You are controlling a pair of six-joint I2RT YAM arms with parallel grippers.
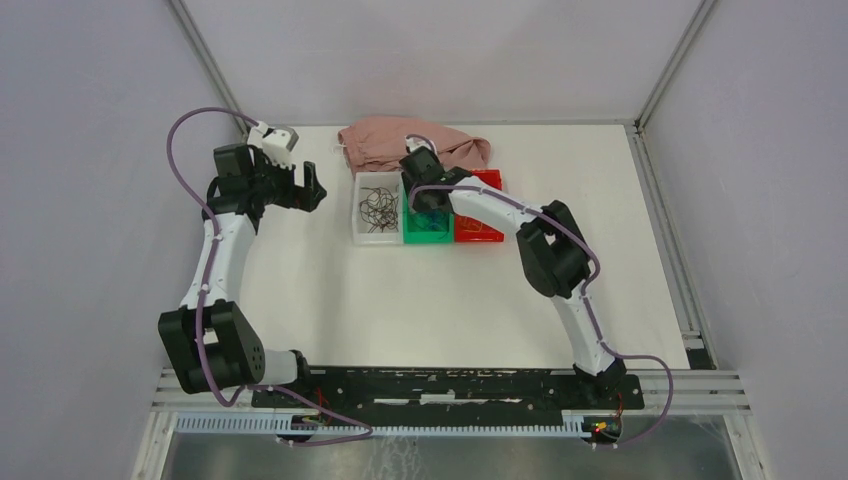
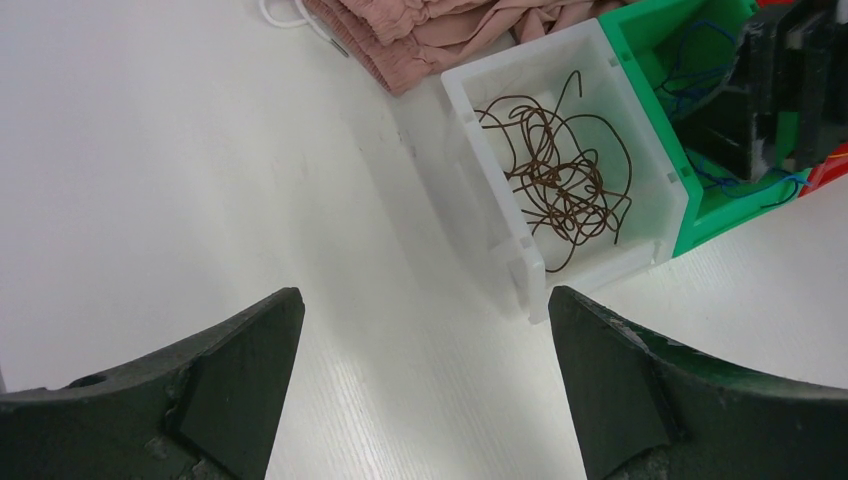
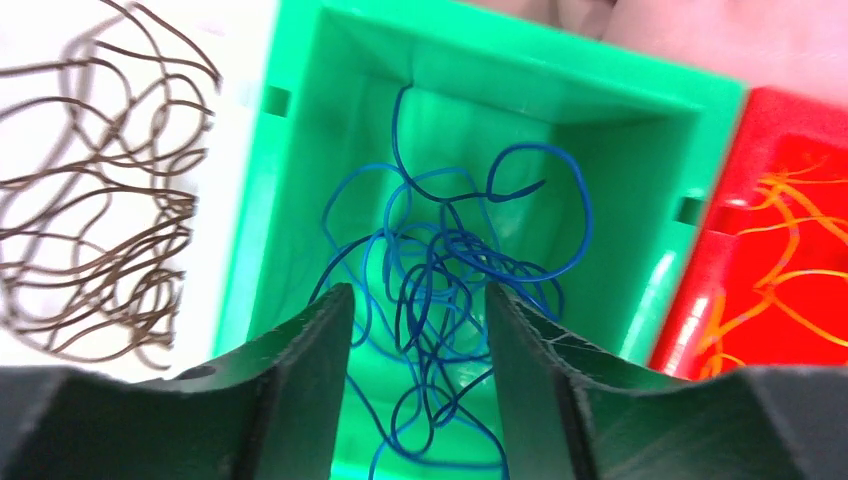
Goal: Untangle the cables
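Observation:
Dark blue and lighter blue cables point(image 3: 430, 280) lie loosely coiled inside the green bin point(image 3: 480, 50). My right gripper is down over that bin, fingers parted, with blue loops lying between and below them but not pinched. In the left wrist view its dark body hides part of the green bin, and a blue strand point(image 2: 770, 185) reaches the bin's near edge. Brown cables point(image 2: 565, 175) are heaped in the white bin point(image 2: 500, 200). Orange cables point(image 3: 790, 250) rest in the red bin point(image 1: 480, 236). Away to the left, my left gripper stands open and empty.
The three bins stand side by side at the back middle of the white table point(image 1: 400, 310). Behind them lies a crumpled pink cloth point(image 1: 385, 140) with a white cord point(image 2: 290, 18). The table's front, left and right areas are clear.

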